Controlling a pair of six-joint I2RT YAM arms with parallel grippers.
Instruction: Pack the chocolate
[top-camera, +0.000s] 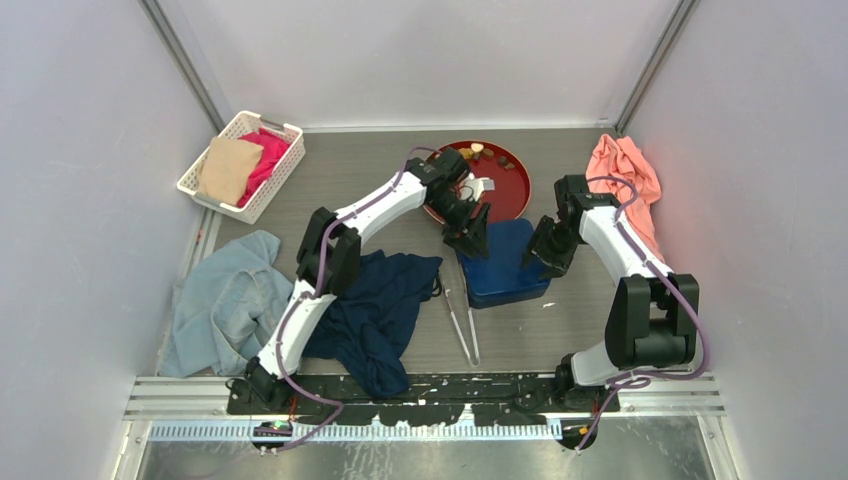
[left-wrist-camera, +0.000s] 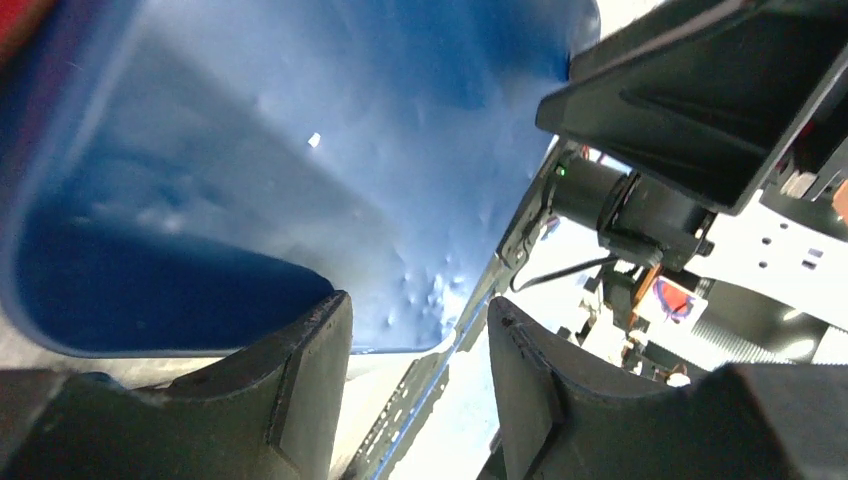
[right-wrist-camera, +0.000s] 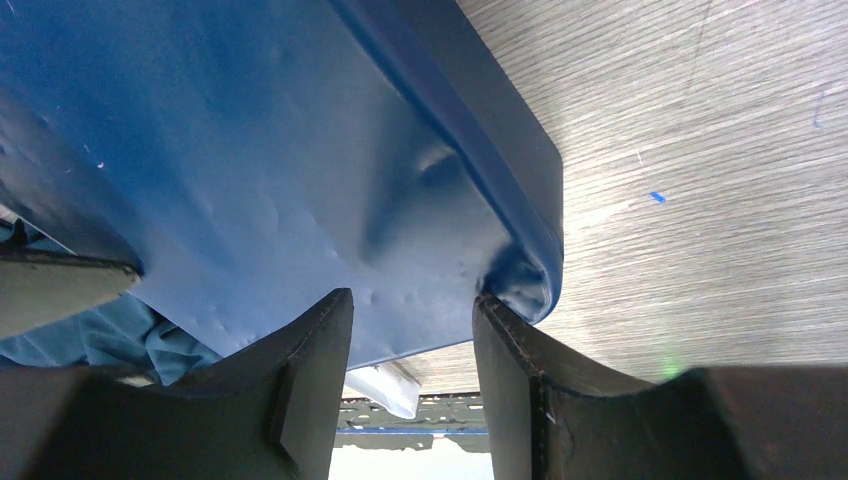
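Note:
A closed dark blue box (top-camera: 495, 275) lies on the table in front of a red round tray (top-camera: 505, 185), which holds small pieces that may be chocolates. My left gripper (top-camera: 467, 240) is over the box's left side, fingertips apart, low at its lid (left-wrist-camera: 330, 170) in the left wrist view. My right gripper (top-camera: 540, 255) is at the box's right side. In the right wrist view its fingertips are apart over the lid (right-wrist-camera: 250, 180), one by the raised rim. Neither visibly grips anything.
Metal tongs (top-camera: 472, 345) lie before the box. A navy cloth (top-camera: 365, 320), denim (top-camera: 220, 305), a white basket of cloths (top-camera: 190, 185) and a salmon cloth (top-camera: 625, 170) lie around. Bare table is left of the tray.

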